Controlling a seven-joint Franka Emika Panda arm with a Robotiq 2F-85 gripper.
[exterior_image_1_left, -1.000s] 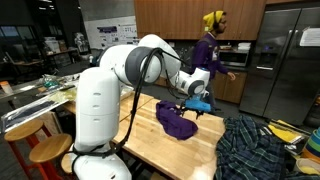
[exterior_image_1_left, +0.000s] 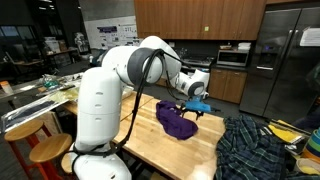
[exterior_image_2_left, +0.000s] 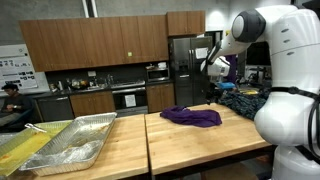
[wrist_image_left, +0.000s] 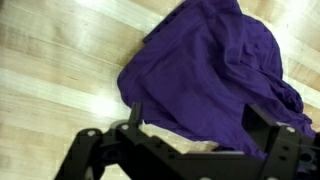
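Observation:
A dark purple cloth (wrist_image_left: 205, 75) lies crumpled on the light wooden table (wrist_image_left: 50, 60), seen from above in the wrist view. In exterior view 1 the cloth (exterior_image_1_left: 177, 122) lies in a heap on the far part of the table. My gripper is open, its two dark fingers spread wide at the bottom of the wrist view, with nothing held between them. It hangs above the table in exterior view 1, where the gripper (exterior_image_1_left: 196, 110) appears over the cloth's right side, apart from it. Exterior view 2 shows the cloth (exterior_image_2_left: 190, 116) low, below the raised gripper (exterior_image_2_left: 211, 98).
Bare wood surrounds the cloth, with clear room at the table's near end. A heap of dark fabric (exterior_image_1_left: 250, 148) sits beyond the table's right side. Stools (exterior_image_1_left: 45, 148) stand at the left. Foil trays (exterior_image_2_left: 70, 145) occupy a separate surface in exterior view 2.
A person in a yellow hat and purple top walked rightward behind the table and is now out of view. The arm and the cloth look unmoved.

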